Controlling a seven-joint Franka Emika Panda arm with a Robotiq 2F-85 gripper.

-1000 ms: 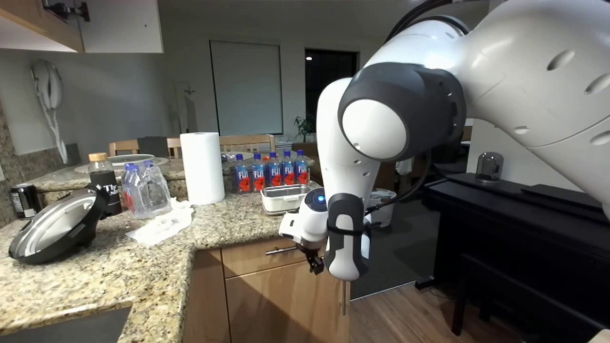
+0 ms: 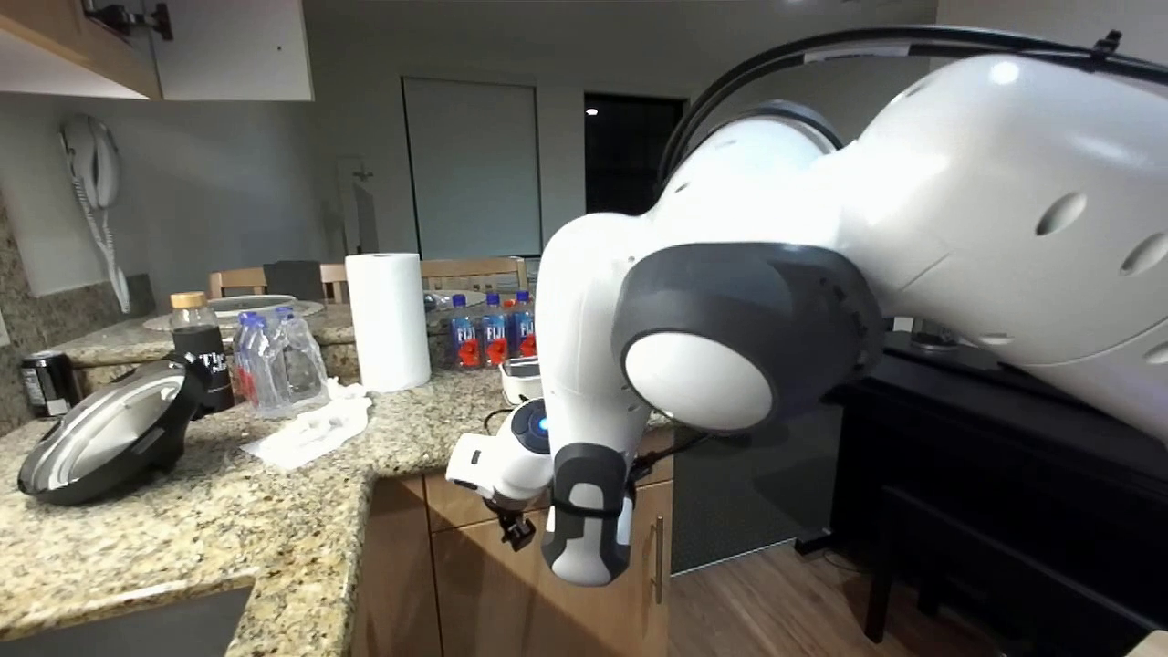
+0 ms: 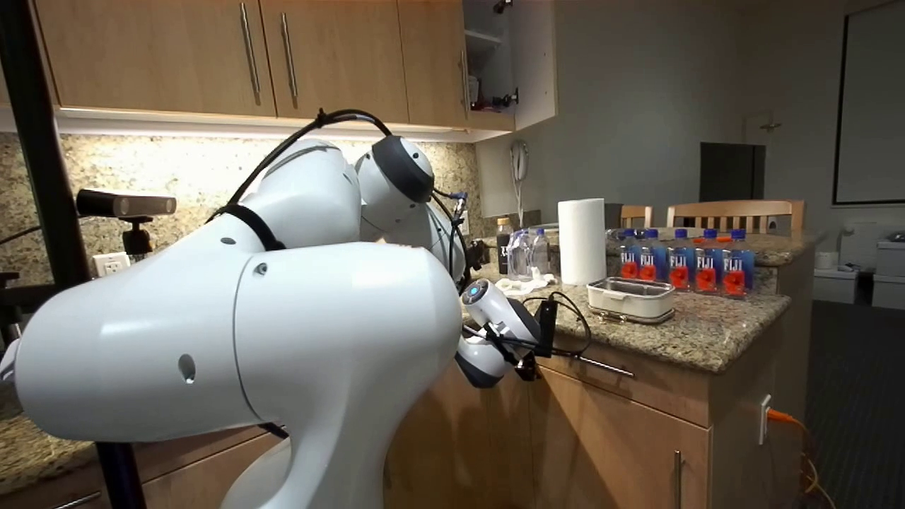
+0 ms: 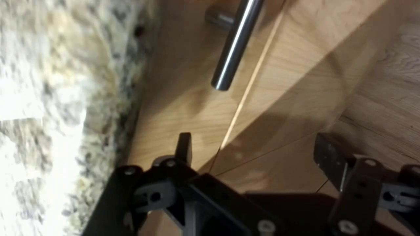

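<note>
My gripper is open, its two dark fingers wide apart with only wooden cabinet front between them. In the wrist view a metal bar handle (image 4: 235, 51) lies beyond the fingertips, apart from them. That handle (image 3: 604, 366) belongs to the drawer (image 3: 653, 383) under the counter. From the first exterior view, the gripper (image 2: 516, 533) hangs low in front of the cabinet, below the counter's edge, and the arm hides the drawer handle there. A lunch box (image 3: 632, 298) of pale metal sits on the counter above the drawer.
The granite counter edge (image 4: 118, 98) runs close along the gripper's left side. A paper towel roll (image 2: 389, 323), several water bottles (image 3: 679, 263) and crumpled tissue (image 2: 318, 427) stand or lie on the counter. A vertical door handle (image 2: 658, 558) is lower right.
The arm and gripper have shifted left and a little lower in the first exterior view. The arm now covers the drawer handle and part of the lunch box and bottles.
</note>
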